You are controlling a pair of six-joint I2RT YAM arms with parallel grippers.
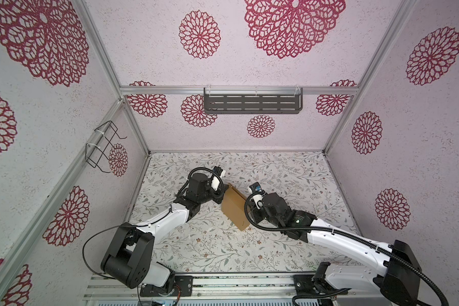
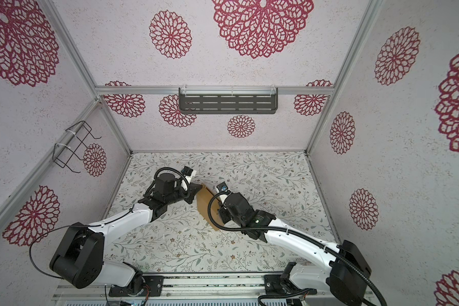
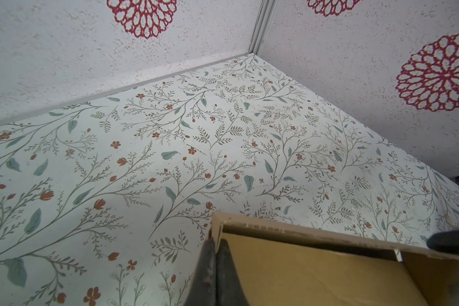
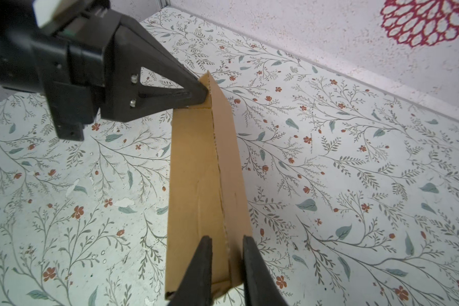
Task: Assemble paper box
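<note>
The brown cardboard box (image 1: 234,209) stands tilted near the middle of the floor, between the two arms. Its long narrow side with a raised flap (image 4: 229,153) shows in the right wrist view. My left gripper is shut on the thin wall at one upper corner of the box. Around the opposite end of that side, my right gripper has its fingers part open, one on either side of the flap edge. A lower inner panel (image 3: 316,270) lies inside the rim in the left wrist view. The box's underside is hidden.
Free patterned floor (image 1: 285,168) extends behind and in front of the box. A grey shelf (image 1: 252,102) hangs on the back wall, and a wire rack (image 1: 101,145) is fixed at the left. Nothing else lies on the floor.
</note>
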